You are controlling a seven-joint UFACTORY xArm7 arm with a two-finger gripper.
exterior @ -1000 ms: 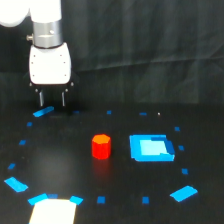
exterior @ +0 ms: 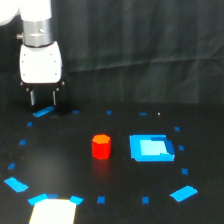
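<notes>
My gripper (exterior: 43, 98) hangs at the upper left of the camera view, pointing down, its two thin fingers (exterior: 33, 97) spread apart with nothing between them. A small red block (exterior: 101, 147), roughly six-sided in outline, stands on the dark table near the middle, well apart from the gripper. To its right is a blue square (exterior: 152, 148) with a white patch inside; whether it is a shallow tray or a flat marking I cannot tell.
Blue tape strips (exterior: 183, 193) and several small blue marks dot the black table. A pale square (exterior: 53, 211) lies at the front left edge. Dark curtain hangs behind. Around the red block the surface is clear.
The arm and gripper have shifted a little to the left. The red block and the blue square are where they were.
</notes>
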